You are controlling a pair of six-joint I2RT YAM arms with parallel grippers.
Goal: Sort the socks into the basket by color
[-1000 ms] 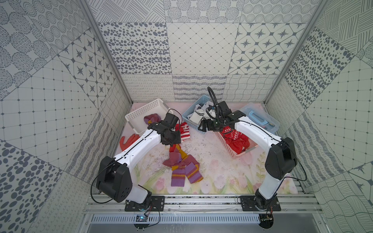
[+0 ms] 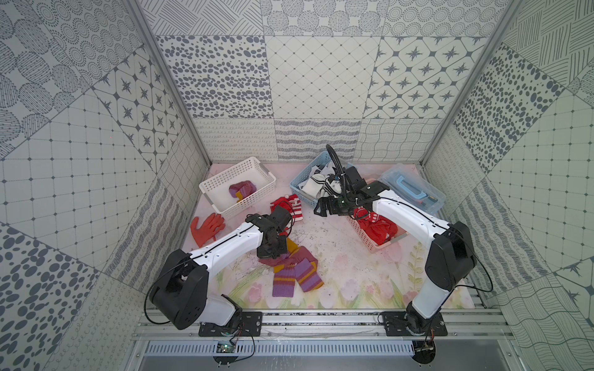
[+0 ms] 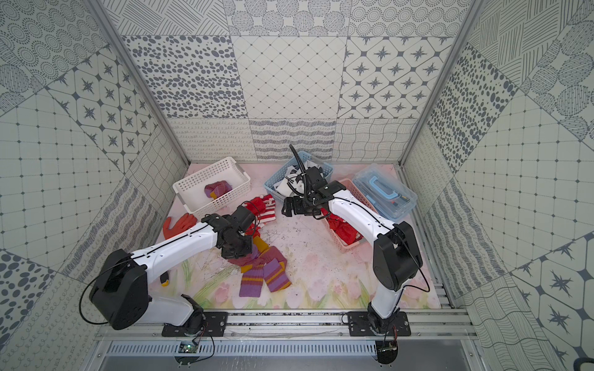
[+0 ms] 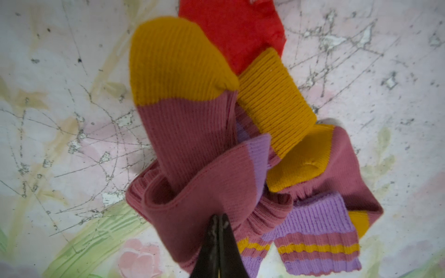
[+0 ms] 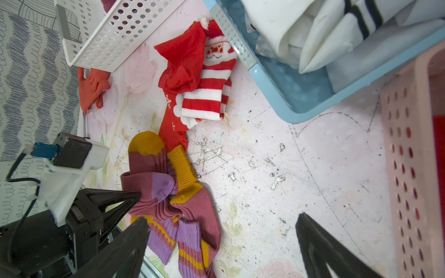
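A pile of mauve, purple and mustard striped socks (image 4: 199, 153) lies on the table at the left front. My left gripper points down at a mauve fold of the pile; its fingers are shut, with nothing showing between them. Just behind, red socks (image 5: 187, 64) and a red-and-white striped Santa sock (image 5: 206, 95) lie in a heap. The white basket (image 2: 216, 180) contains a mauve sock bundle (image 2: 242, 189), the blue basket (image 5: 278, 99) white socks with black stripes (image 5: 324, 27), the pink basket (image 5: 408, 153) red socks (image 2: 375, 227). Empty and open, my right gripper hovers above the table's middle.
An orange glove (image 2: 208, 229) rests near the left wall, in front of the white basket. A clear lidded box with a blue handle (image 2: 411, 188) stands at the back right. Bare table (image 2: 352, 272) stretches across the front middle and right.
My left gripper has come forward and down from above the red socks onto the striped pile. The right arm has shifted only slightly. The socks appear unmoved.
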